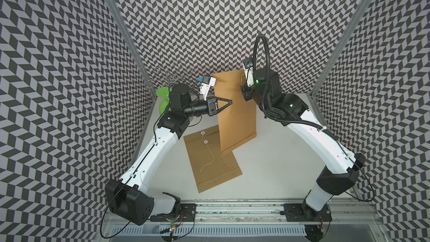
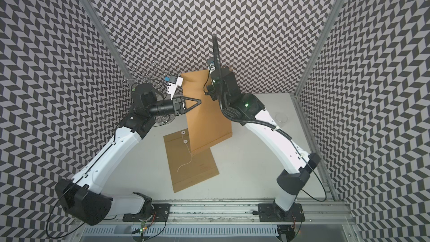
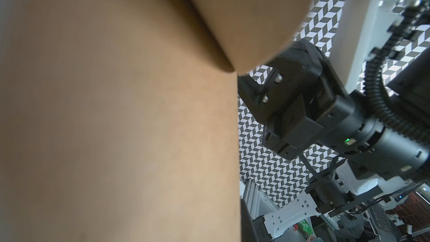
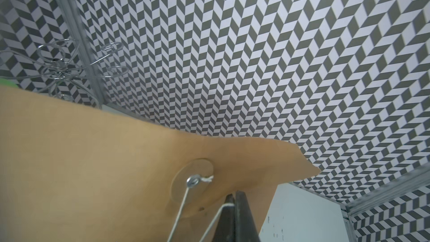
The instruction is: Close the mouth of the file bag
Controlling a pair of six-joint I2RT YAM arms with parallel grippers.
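An orange file bag [image 1: 236, 116] stands tilted upright between my grippers, its flap folded at the top. My left gripper [image 1: 230, 102] is shut at its left part, the paper filling the left part of the left wrist view [image 3: 121, 107], with my right arm showing at its right. In the right wrist view a button disc [image 4: 192, 180] with white string sits on the flap. The shut tips of my right gripper are there, the string running over them; whether it is pinched is hard to tell.
A second brown file bag [image 1: 210, 174] with loose string lies flat below. A wire stand [image 4: 62, 69] and a green object [image 1: 162, 93] are at the back left. The table's right half [image 1: 286, 161] is clear.
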